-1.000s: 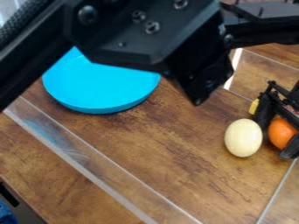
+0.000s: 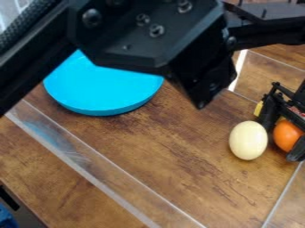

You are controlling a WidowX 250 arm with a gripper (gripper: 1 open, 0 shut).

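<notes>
The black gripper (image 2: pixel 284 120) is at the right edge, low over the wooden table, around an orange round object (image 2: pixel 287 135); whether its fingers grip it is unclear. Just left of it lies a pale cream ball (image 2: pixel 248 141). A small yellow item (image 2: pixel 259 109) shows behind the gripper, partly hidden. A blue plate (image 2: pixel 102 96) is at the upper left, partly covered by the black arm that crosses the top of the view.
Transparent strips (image 2: pixel 107 183) run across the tabletop (image 2: pixel 155 160). The middle and lower part of the table is clear. A dark blue object sits at the bottom-left corner.
</notes>
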